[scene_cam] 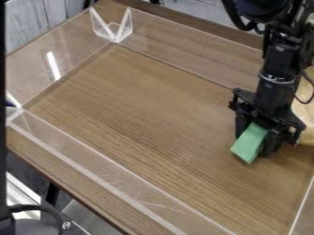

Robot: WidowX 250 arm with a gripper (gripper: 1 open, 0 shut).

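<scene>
A small green object (pixel 248 144) lies low at the right side of the wooden surface, partly covered by my black gripper (pixel 263 133). The gripper hangs down from the upper right with its fingers around the upper part of the green object. Whether they are closed on it is hard to tell.
The wooden surface (pixel 135 119) is mostly clear across its middle and left, with clear plastic edging along its sides. A white angular piece (pixel 112 27) sits at the back left. Something light tan (pixel 306 110) is at the right edge behind the gripper. Black hardware occupies the lower left corner.
</scene>
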